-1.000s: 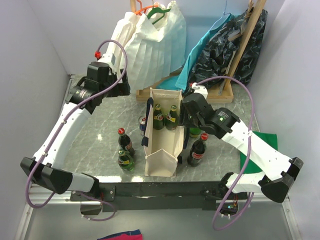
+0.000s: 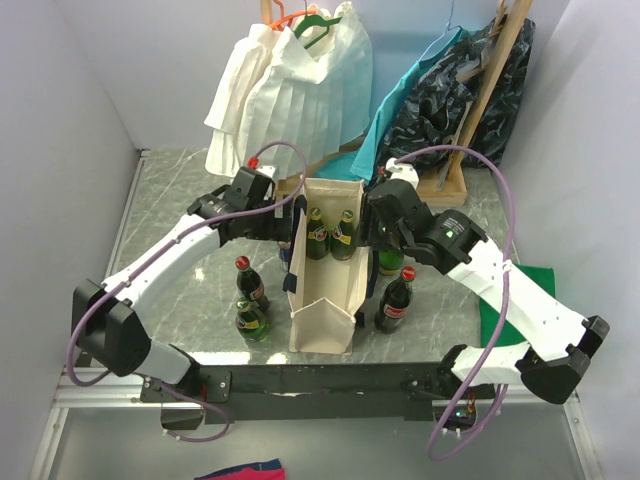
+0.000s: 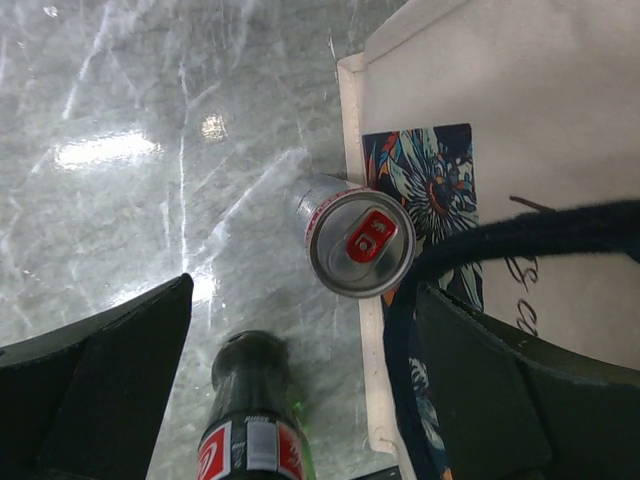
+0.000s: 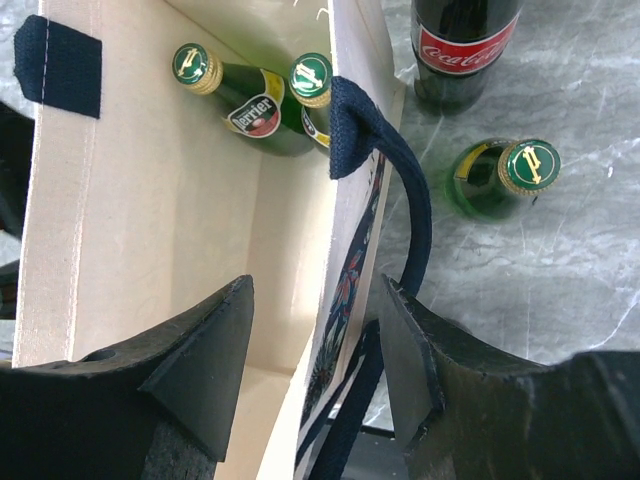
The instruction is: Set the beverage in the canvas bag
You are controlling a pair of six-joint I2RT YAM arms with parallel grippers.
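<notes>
The cream canvas bag (image 2: 322, 325) stands open in the middle of the table. Two green Perrier bottles (image 4: 255, 115) are inside it. My left gripper is open over a silver can (image 3: 360, 240) with a red tab, which stands against the bag's printed outer side. The bag's dark strap crosses near that gripper's right finger (image 3: 480, 370). In the right wrist view, my right gripper has its fingers apart, straddling the bag's right wall and dark strap (image 4: 418, 215); firm contact does not show.
Left of the bag stand a cola bottle (image 2: 250, 284) and a green bottle (image 2: 251, 321). On its right are another cola bottle (image 2: 394, 302) and a green bottle (image 4: 500, 180). Clothes (image 2: 300, 90) hang behind. Table at far left is clear.
My left arm has swung right and toward the front, from the rear left to beside the bag, now covering most of the can in the top view. The right arm has barely moved.
</notes>
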